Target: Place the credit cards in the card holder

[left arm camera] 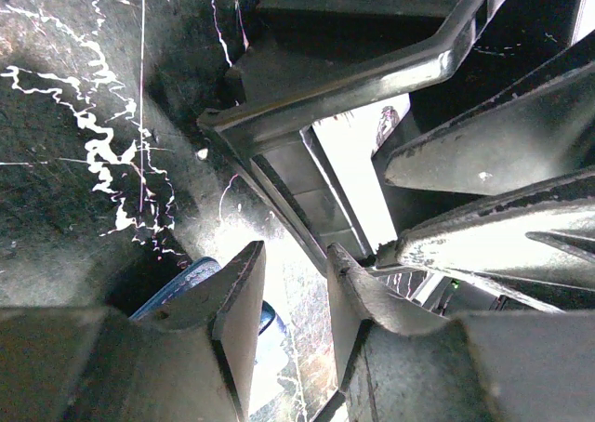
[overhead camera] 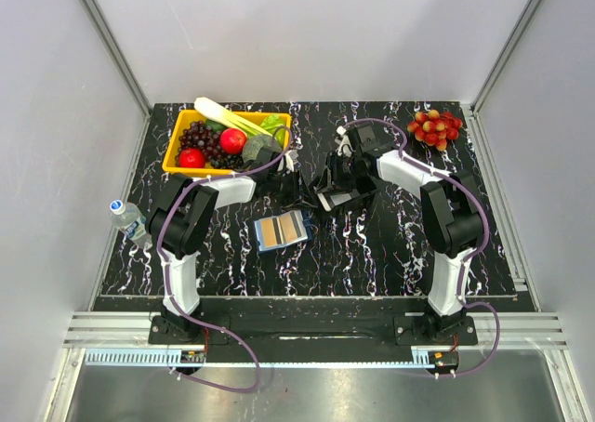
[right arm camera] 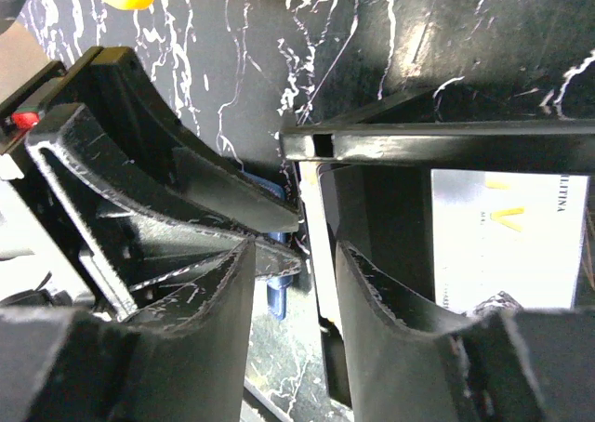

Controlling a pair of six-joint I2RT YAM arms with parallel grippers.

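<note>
The black card holder (left arm camera: 325,106) is between both grippers at mid table. In the right wrist view a white card (right arm camera: 502,236) lies flat within it, and a narrow white card edge (right arm camera: 318,227) stands along its side. My right gripper is open, its fingertips either side of that side strip. My left gripper is at the holder's near edge, fingertips apart, with nothing clearly between them. A blue-edged tray with tan cards (overhead camera: 282,231) lies below the holder in the top view.
A yellow crate of produce (overhead camera: 172,152) sits at back left, red fruit (overhead camera: 433,126) at back right, and a water bottle (overhead camera: 130,222) at the left edge. The front right of the table is clear.
</note>
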